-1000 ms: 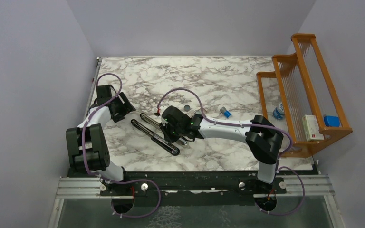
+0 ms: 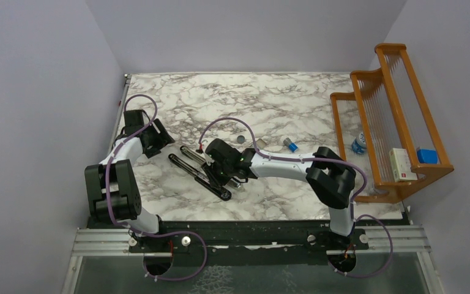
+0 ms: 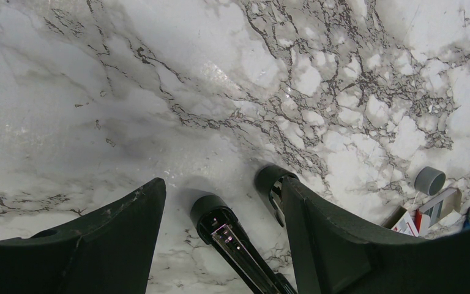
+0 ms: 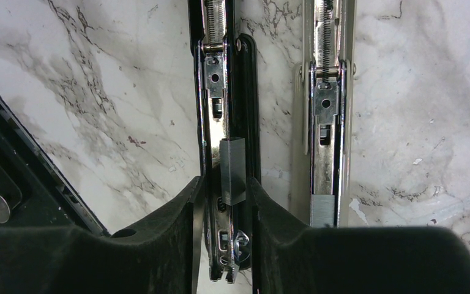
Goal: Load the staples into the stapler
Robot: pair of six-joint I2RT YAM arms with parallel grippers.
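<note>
A black stapler (image 4: 215,131) lies opened out on the marble table, its metal magazine exposed. A grey strip of staples (image 4: 232,171) rests at the magazine, standing a little askew against it. My right gripper is around this strip, its fingers parted; the strip is close to the right finger, with a gap on the left. Alongside lies a pale stapler (image 4: 330,131), also opened out, with a staple strip (image 4: 324,209) in its channel. Away at the table's left, my left gripper is open with nothing held; the black stapler's end (image 3: 214,214) shows below its fingertips.
Beyond the staplers are a grey cap (image 3: 429,180), a small staple box (image 3: 440,207) and a blue can (image 2: 290,144). A wooden rack (image 2: 384,122) takes up the table's right side. The back of the table is otherwise clear.
The right arm has shifted slightly left and toward the table's front, over the black stapler. The left arm and both staplers look unmoved.
</note>
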